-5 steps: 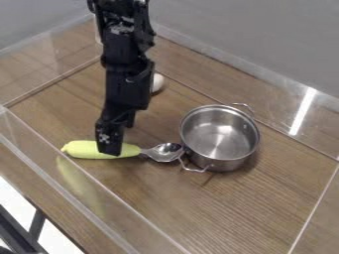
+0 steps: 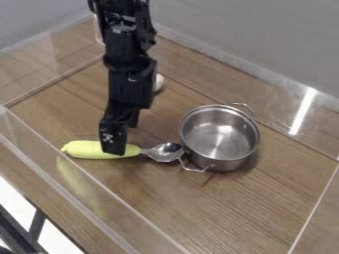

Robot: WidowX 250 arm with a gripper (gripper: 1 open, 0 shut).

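Note:
The black gripper [image 2: 114, 139] points down over a yellow-green elongated object [image 2: 87, 150] lying on the wooden surface in the front left. Its fingertips are at the object's right part; whether they are open or closed around it is hard to tell. The object is the handle of a metal spoon [image 2: 165, 152] that lies with its bowl to the right, beside a stainless steel pot [image 2: 220, 136] with two handles.
A pale round object [image 2: 159, 82] sits behind the arm, partly hidden. The wooden tabletop [image 2: 259, 208] is clear at the front right. Transparent walls border the back and the front left.
The gripper has shifted only very slightly over the yellow-green object. The pot, spoon and other things look unchanged.

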